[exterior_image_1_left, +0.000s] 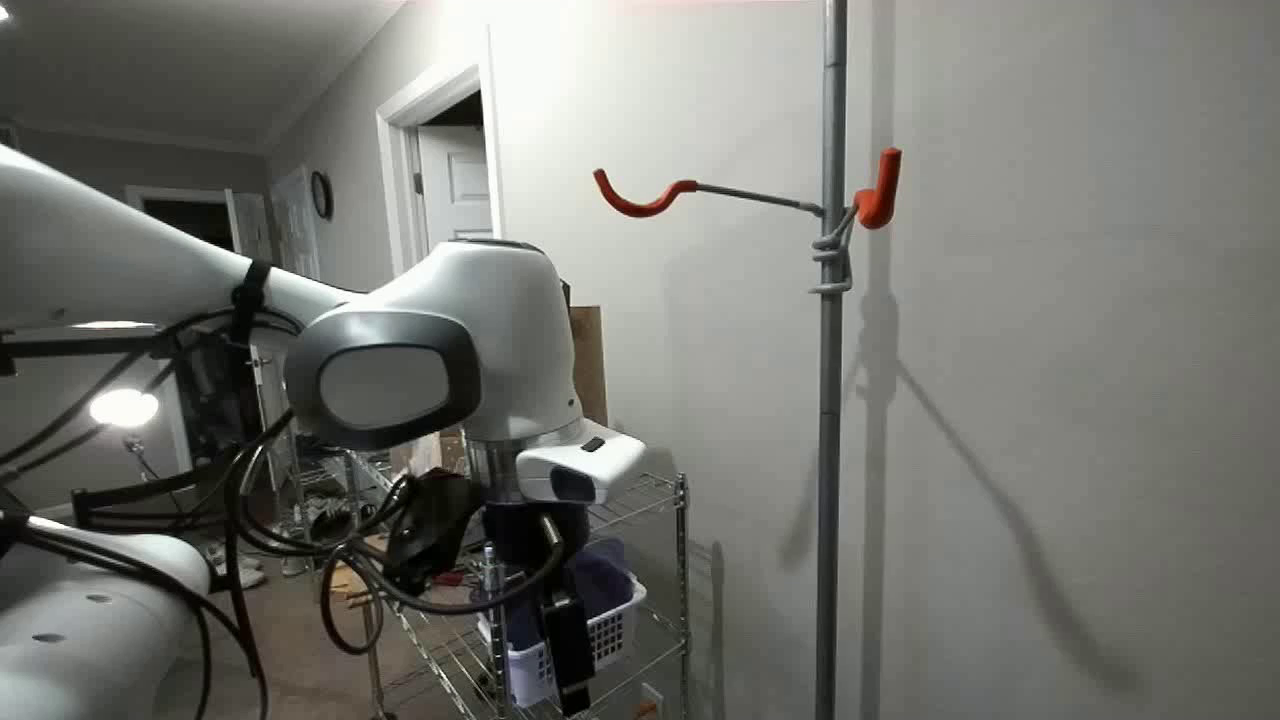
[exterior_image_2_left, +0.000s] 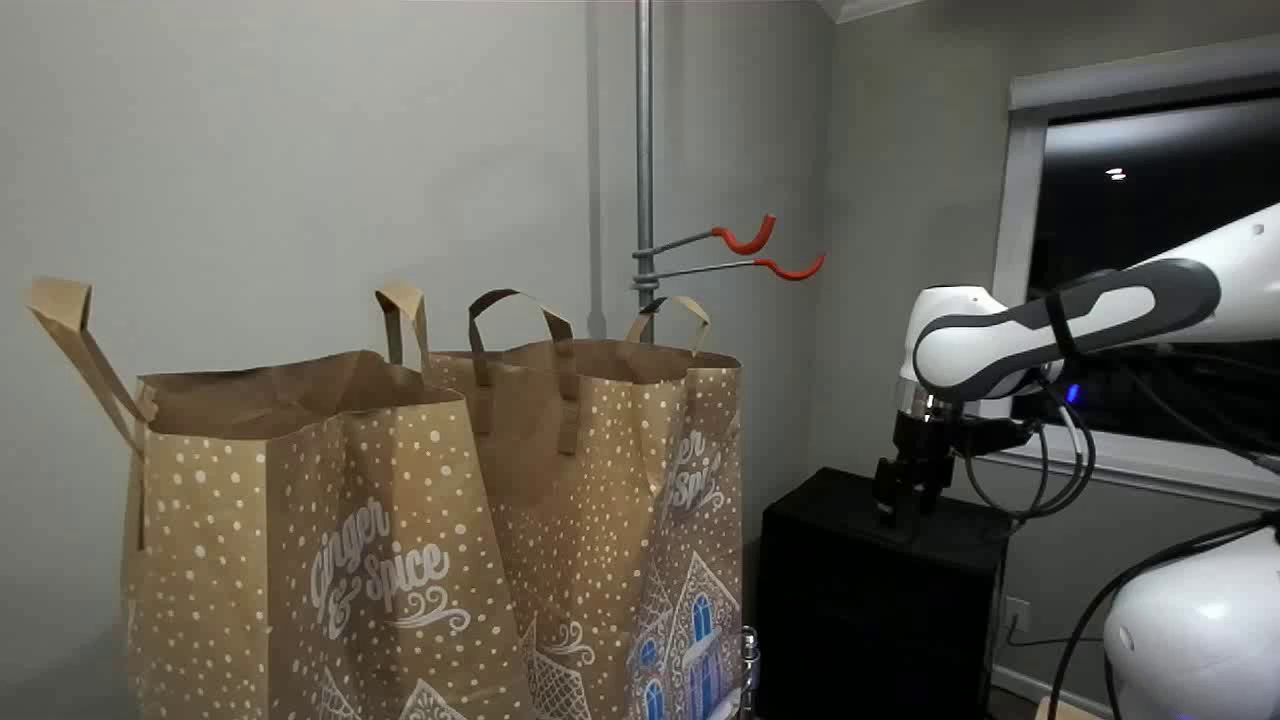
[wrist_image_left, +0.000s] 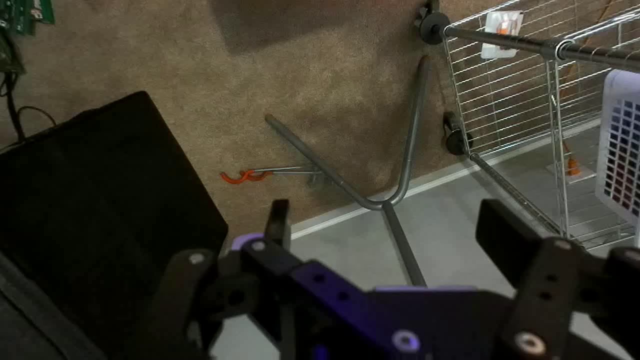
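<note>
My gripper is open, its two black fingers wide apart with nothing between them in the wrist view. It points downward in exterior view 1, in front of the wire rack. In exterior view 2 the gripper (exterior_image_2_left: 902, 494) appears over or in front of a black cabinet (exterior_image_2_left: 840, 528); the exact gap is unclear. A grey metal pole (exterior_image_1_left: 830, 396) carries orange-red hooks (exterior_image_1_left: 642, 206), both empty. From the wrist, the pole's forked base (wrist_image_left: 412, 138) rests on the carpet, with a lower pair of hooks (wrist_image_left: 243, 176) beside it. Neither finger touches the pole.
Two brown paper bags (exterior_image_2_left: 204, 540) with upright handles stand left of the pole in exterior view 2. A wheeled wire rack (wrist_image_left: 555, 138) holds a white basket (wrist_image_left: 621, 144). Cables loop around my wrist. Open wall space lies right of the pole in exterior view 1.
</note>
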